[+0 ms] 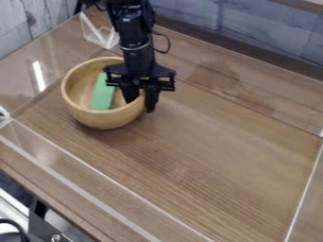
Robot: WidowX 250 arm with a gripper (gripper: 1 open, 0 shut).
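Note:
A large tan bowl (83,110) sits on the wooden table at the upper left, with a green object (102,92) inside it. The black gripper (132,91) hangs over the bowl's right side, its body reaching up out of view. It appears shut on the bowl's right rim, though its fingertips are small and dark against the bowl.
The wooden table (214,161) is bare to the right and in the foreground. Some white clear pieces lie at the back left and at the left edge. A dark object (10,232) is at the lower left corner.

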